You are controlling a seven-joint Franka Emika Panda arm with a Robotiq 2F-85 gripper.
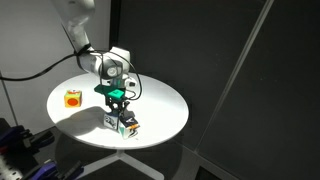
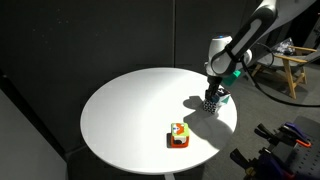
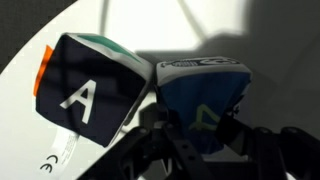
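Two soft-looking blocks sit side by side on the white round table. One is a dark block with a white letter A (image 3: pixel 80 95), with orange and green on its other sides. Beside it, directly under my gripper, is a blue block (image 3: pixel 190 95) with a yellowish mark and a white patterned side. The fingertips overlap the near part of the blue block in the wrist view, where it is dark. Whether the fingers touch it cannot be made out. In exterior view 1 my gripper (image 1: pixel 119 108) points down over the pair of blocks.
A separate orange, red and green block (image 1: pixel 73 98) lies well apart on the left in exterior view 1. The white round table (image 1: pixel 165 105) is otherwise clear. A wooden chair (image 2: pixel 290 65) stands beyond the table in exterior view 2.
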